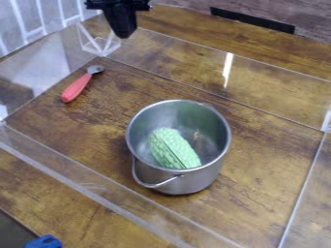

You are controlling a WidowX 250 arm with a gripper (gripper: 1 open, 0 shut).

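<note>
A steel pot [214,165] with a side handle stands on the wooden table at the lower centre, holding a light green, bumpy oblong object [173,148]. A red-handled utensil [76,87] with a metal tip lies at the left. My dark gripper [119,21] is at the top left, above and beyond the utensil and away from the pot; it is cut off by the frame edge, and whether it is open or shut does not show clearly.
Clear plastic walls border the wooden work area [265,126]. The table is bare right of and behind the pot. A blue object [42,241] sits at the bottom left corner, outside the walls.
</note>
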